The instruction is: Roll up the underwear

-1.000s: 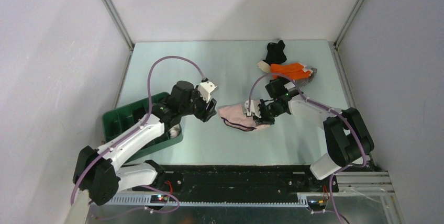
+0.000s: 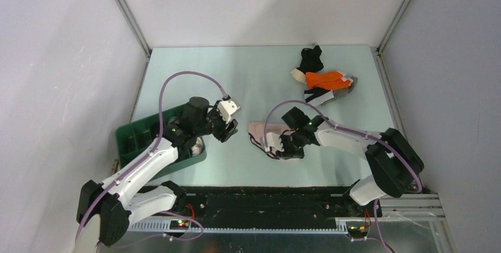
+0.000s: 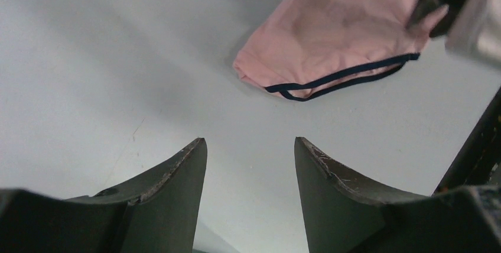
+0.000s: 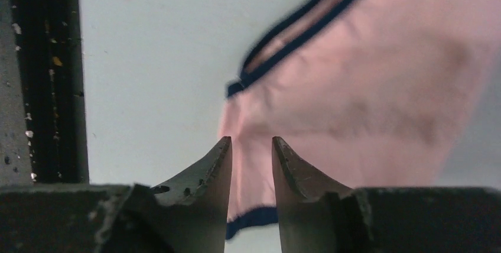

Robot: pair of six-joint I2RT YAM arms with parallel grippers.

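Pink underwear (image 2: 258, 130) with dark navy edging lies spread on the table's middle, partly hidden by the right arm in the top view. In the left wrist view its pink cloth (image 3: 337, 34) shows beyond the open fingers, one corner toward me. My left gripper (image 2: 229, 135) hovers left of the underwear, and nothing is between its fingers. Over the near right part of the cloth is my right gripper (image 2: 289, 155). In the right wrist view its fingertips (image 4: 223, 146) stand partly apart above the pink cloth (image 4: 331, 117), near a navy-edged corner; contact is hard to judge.
A green divided box (image 2: 139, 129) with some pale cloth inside stands on the left, under the left arm. At the back right lie an orange cloth (image 2: 325, 80), a black cloth (image 2: 311, 59) and grey pieces. Bare table (image 2: 236, 70) stretches across the back.
My right gripper has moved toward the table's front edge, over the near part of the underwear. The left gripper has shifted only slightly. The underwear's near right part looks drawn frontward.
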